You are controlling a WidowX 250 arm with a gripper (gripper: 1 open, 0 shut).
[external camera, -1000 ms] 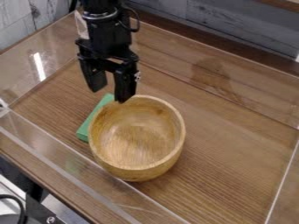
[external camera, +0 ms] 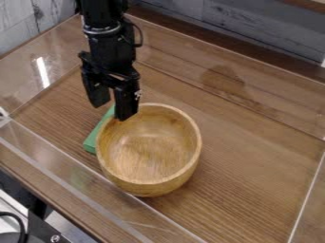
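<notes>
A black robot arm reaches down from the top left, and its gripper hangs open just above and behind a light wooden bowl, near the bowl's upper left rim. A green object lies on the table just left of the bowl, partly hidden behind it and below the gripper. I see nothing held between the fingers.
The wooden table top is clear to the right and at the back. A pale strip runs along the table's left and front edges, with a black cable at the lower left corner.
The gripper has shifted a little to the left, away from above the bowl's back rim. The bowl and green object are where they were.
</notes>
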